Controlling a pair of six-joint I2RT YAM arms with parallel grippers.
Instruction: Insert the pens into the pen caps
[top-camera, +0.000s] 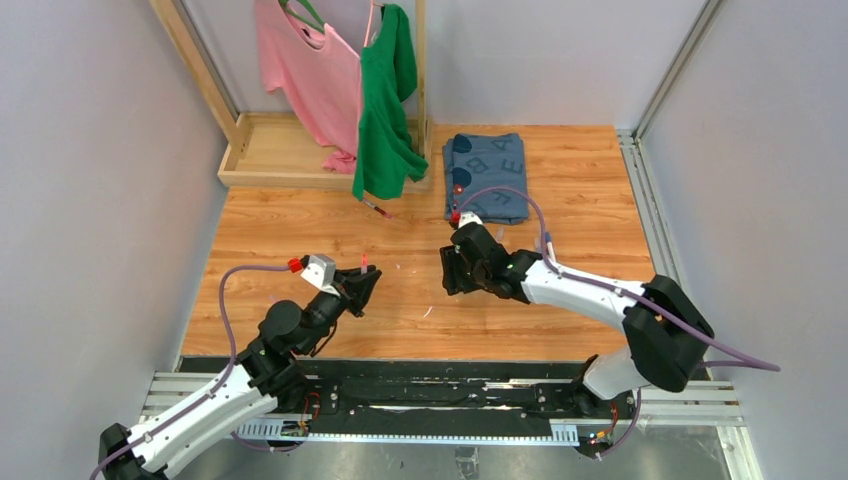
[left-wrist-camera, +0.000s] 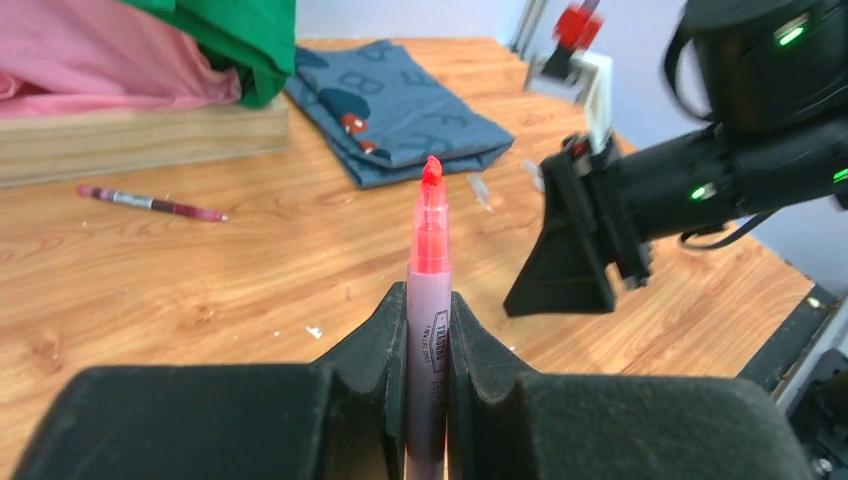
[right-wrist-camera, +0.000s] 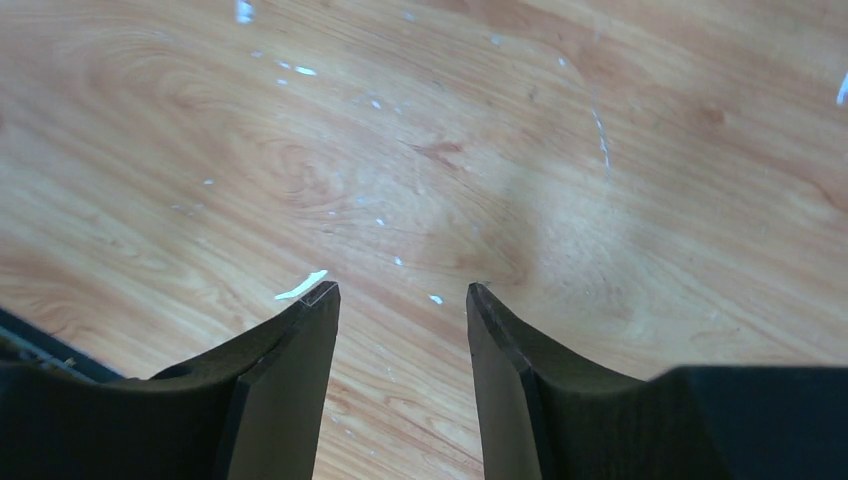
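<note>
My left gripper (top-camera: 362, 282) is shut on an upright pink pen (left-wrist-camera: 428, 390), its translucent red tip pointing up in the left wrist view. Over the middle right of the table, my right gripper (top-camera: 455, 268) hangs pointing down, open, with only bare wood (right-wrist-camera: 400, 200) between its fingers in the right wrist view. A dark red pen (top-camera: 376, 208) lies near the green shirt (left-wrist-camera: 152, 203). Pale markers (top-camera: 550, 245) at the right are partly hidden by the right arm.
A folded blue cloth (top-camera: 485, 175) lies at the back. A wooden rack (top-camera: 240, 165) with hanging pink and green shirts stands at the back left. The middle and left of the table are mostly clear.
</note>
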